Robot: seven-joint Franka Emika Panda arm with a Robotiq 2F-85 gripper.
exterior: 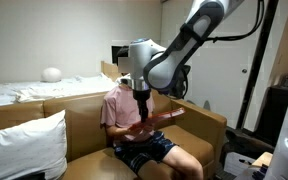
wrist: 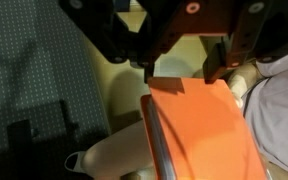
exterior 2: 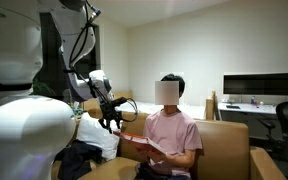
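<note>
A flat red-orange item [wrist: 199, 125], like a book or folder, fills the lower middle of the wrist view. In exterior view 1 the same red item [exterior: 164, 118] lies across a seated person's hands above the lap; exterior view 2 shows the red item [exterior 2: 142, 148] reaching toward the arm. My gripper is at its near edge, fingers parted, with beige sofa visible in the gap. Whether a finger touches the item cannot be told. From outside, the gripper [exterior: 142, 108] points down in front of the person's chest.
The person [exterior: 124, 108] in a pink shirt sits on a brown sofa [exterior: 82, 120], very near the gripper. A white pillow [exterior: 26, 150] leans at the left. Behind the sofa is a white-covered bed [exterior: 44, 90]. A desk with a monitor [exterior 2: 251, 84] stands at the far right.
</note>
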